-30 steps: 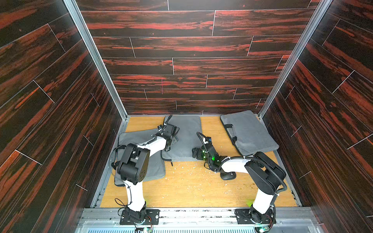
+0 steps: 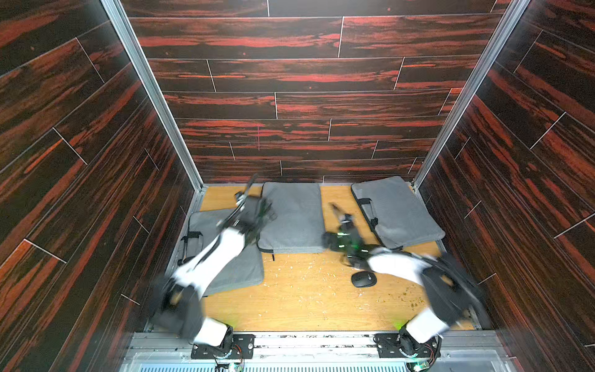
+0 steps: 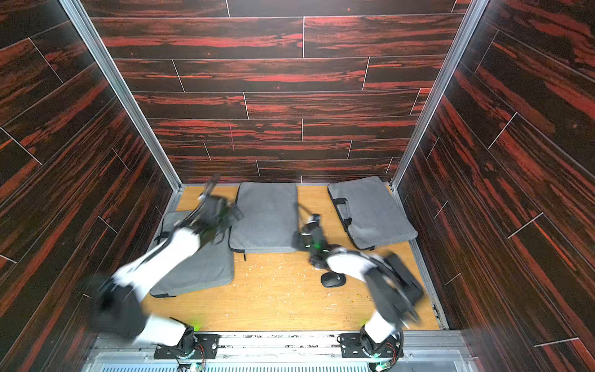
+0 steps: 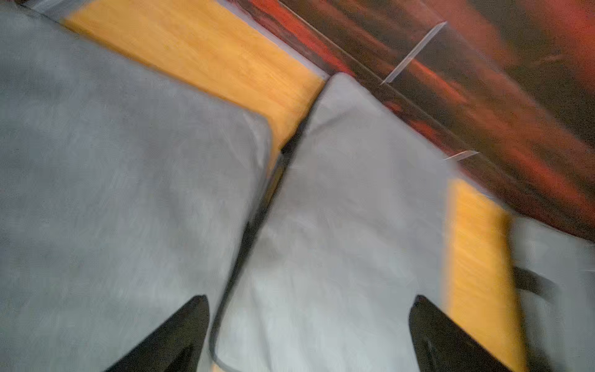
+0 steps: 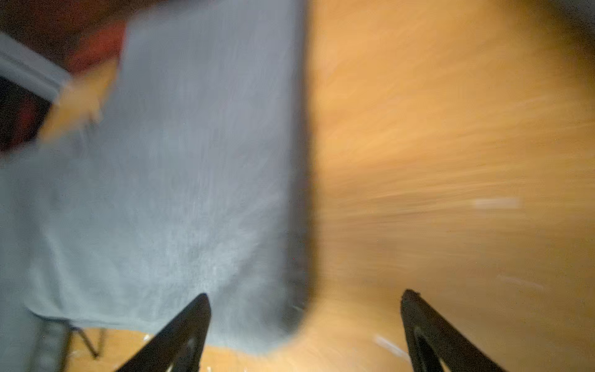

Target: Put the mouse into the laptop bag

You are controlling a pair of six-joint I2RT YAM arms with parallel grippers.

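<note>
On the wooden table at the front right lies a black mouse [image 2: 363, 279], close beside the right forearm and also in the top right view [image 3: 332, 279]. A flat grey laptop bag [image 2: 294, 214] occupies the middle back. Its dark edge strip faces left in the left wrist view. My left gripper is open above the bags, its fingers [image 4: 179, 338] wide apart and empty. My right gripper also stands open and empty, near the middle bag's right edge. Both arms are motion-blurred in the top views. The mouse shows in neither wrist view.
Another grey bag [image 2: 232, 272] lies at left, partly under the left arm. A third grey bag [image 2: 399, 214] rests at the back right, with a black handle on its left side. Bare table [image 2: 297, 303] fills the front middle. Plank-patterned walls enclose three sides.
My left gripper has moved left from over the middle bag, and its arm has swung outward. The right gripper has shifted right from the bag's edge. The mouse stays in place.
</note>
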